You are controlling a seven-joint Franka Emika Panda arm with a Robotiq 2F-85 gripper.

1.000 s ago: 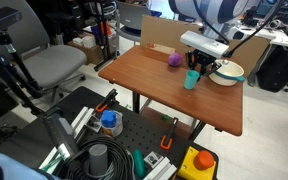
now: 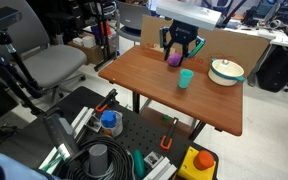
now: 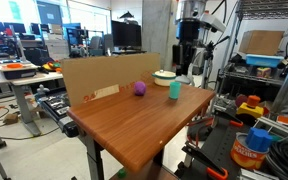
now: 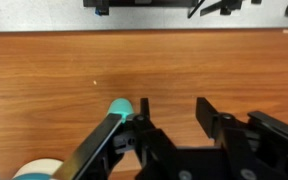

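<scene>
A teal cup (image 2: 186,78) stands upright on the brown wooden table (image 2: 144,75); it also shows in the second exterior view (image 3: 174,90). In the wrist view the cup (image 4: 121,107) lies just left of the gripper's left finger. My gripper is over the table with its fingers apart and bare wood seen between them. From the first exterior view, the gripper (image 2: 181,44) hangs well above the tabletop, higher than the cup and clear of it. A purple object (image 2: 174,60) sits towards the table's back edge.
A lidded white pot (image 2: 226,70) with teal handles stands right of the cup. A cardboard panel (image 3: 102,78) rises behind the table. The table's left and front parts are clear. Tools, cables and a blue-topped container (image 2: 109,120) crowd the black bench in front.
My gripper has risen and moved left, from close by the cup to well above the table. The cup stands slightly further left than a second ago.
</scene>
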